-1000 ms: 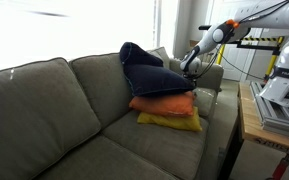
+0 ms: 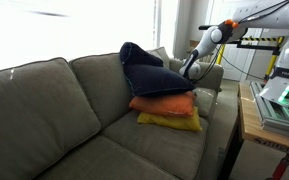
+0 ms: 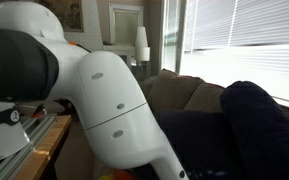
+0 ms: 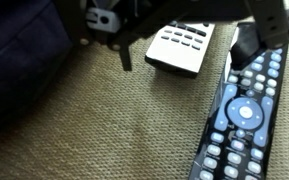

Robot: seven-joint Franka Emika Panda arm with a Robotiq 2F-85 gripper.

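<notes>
A white remote (image 4: 181,48) with grey buttons lies on the couch fabric in the wrist view, its upper part hidden behind the gripper. To its right lies a longer black remote (image 4: 242,125) with blue and white buttons. My gripper is open over them, one dark finger left of the white remote and the other overlapping the top of the black one. Nothing appears held. In exterior view 1 the arm (image 2: 212,40) reaches down to the couch's far end, behind the cushions; the remotes cannot be made out there.
A dark blue cushion (image 2: 154,77), an orange cushion (image 2: 164,103) and a yellow cushion (image 2: 172,121) are piled on the grey couch (image 2: 59,115), beside the arm. A wooden table (image 2: 251,117) stands at the right. The couch's near seats are clear.
In exterior view 1 the arm's lower section has moved down and shifted slightly right. The cushions have not moved.
</notes>
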